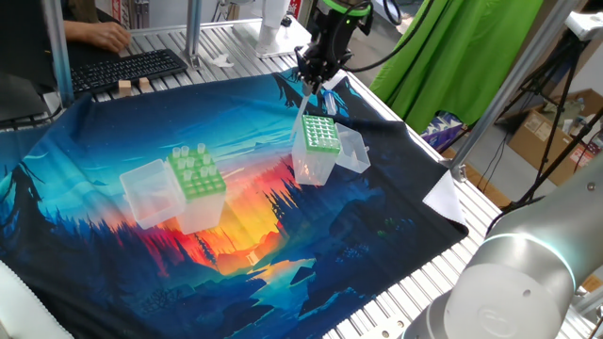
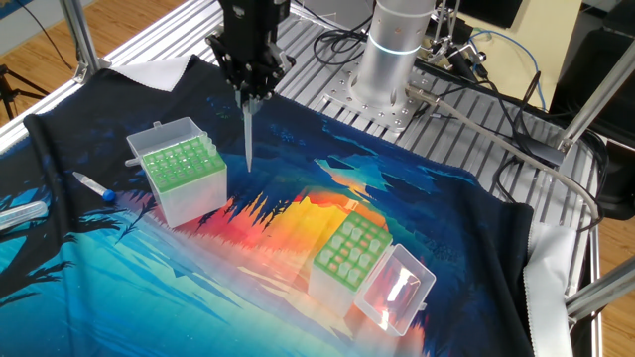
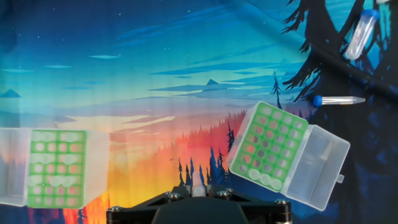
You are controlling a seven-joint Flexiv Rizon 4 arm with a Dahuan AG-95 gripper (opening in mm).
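My gripper (image 2: 245,97) hangs above the cloth, shut on a long translucent pipette tip (image 2: 249,141) that points down. In exterior view 1 this gripper (image 1: 310,87) is at the back, and the tip's lower end is close to the upper left of a clear box (image 1: 314,167) with a green rack (image 1: 322,135). In the wrist view that box (image 3: 239,155) lies right of the gripper, its lid open. A second lidded box (image 3: 94,168) with a green rack (image 3: 57,147) stands to the left. Pale tips (image 1: 187,162) stick up from its rack.
Two blue-capped tubes (image 3: 362,34) (image 3: 339,100) lie on the cloth beyond the right box. The open lids (image 1: 352,148) (image 1: 154,192) spread beside their boxes. Patterned cloth (image 1: 259,226) between the boxes is clear. A keyboard (image 1: 129,69) and a person's hand (image 1: 109,38) are at the far left.
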